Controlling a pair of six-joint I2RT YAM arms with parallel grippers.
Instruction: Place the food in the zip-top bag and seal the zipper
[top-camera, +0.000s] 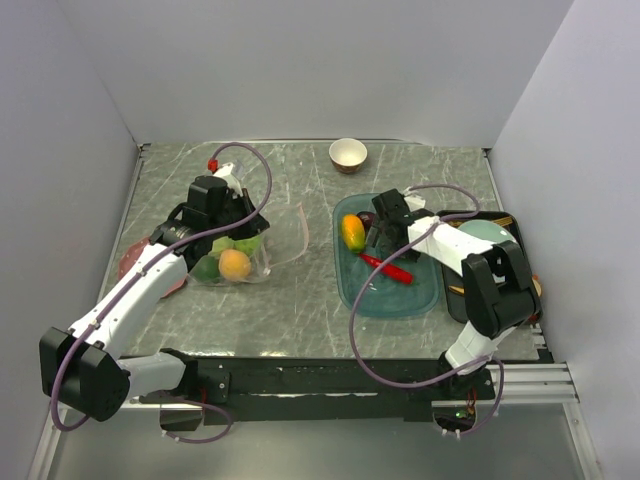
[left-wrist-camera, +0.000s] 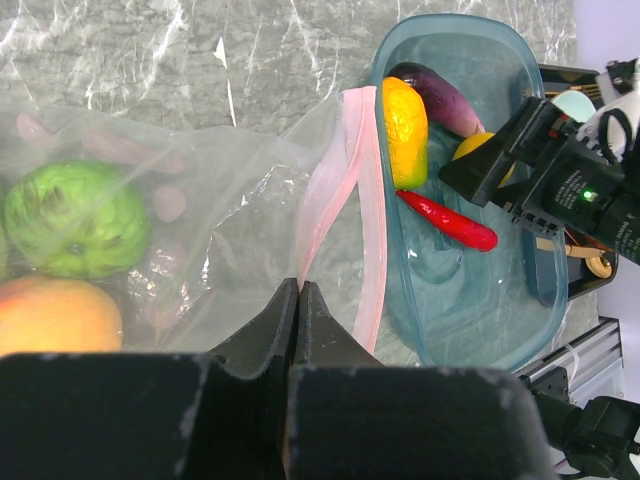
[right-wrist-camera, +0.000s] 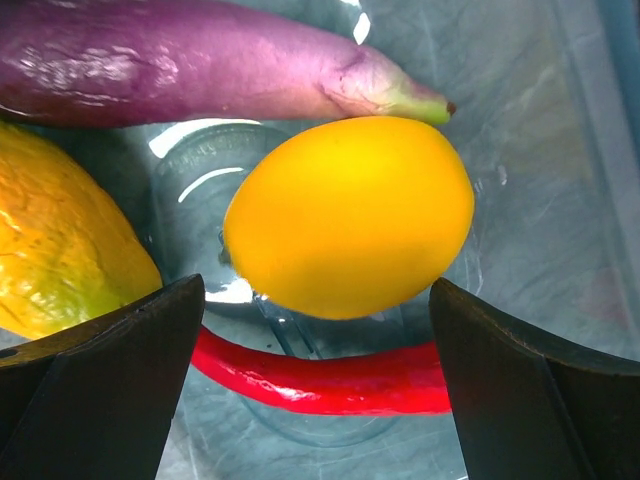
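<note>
The clear zip top bag (left-wrist-camera: 235, 215) lies on the left, its pink zip edge (left-wrist-camera: 372, 215) facing the blue tray. Inside it show a green vegetable (left-wrist-camera: 78, 220) and an orange-yellow fruit (left-wrist-camera: 55, 316). My left gripper is shut at the mouth, with the thin pink-edged film pinched at its tips. Over the tray (top-camera: 378, 305), my right gripper stands open above a yellow lemon-like fruit (right-wrist-camera: 350, 215); nothing is held. Around that fruit lie a purple eggplant (right-wrist-camera: 180, 65), a yellow-green mango (right-wrist-camera: 60, 235) and a red chili (right-wrist-camera: 320, 385).
A black bin (top-camera: 456, 305) with a pale green lid-like disc (top-camera: 486, 231) stands right of the tray, partly behind my right arm. A white bowl (top-camera: 348, 154) sits at the back. A pink plate (top-camera: 131, 257) lies left of the bag. Counter between bag and tray is clear.
</note>
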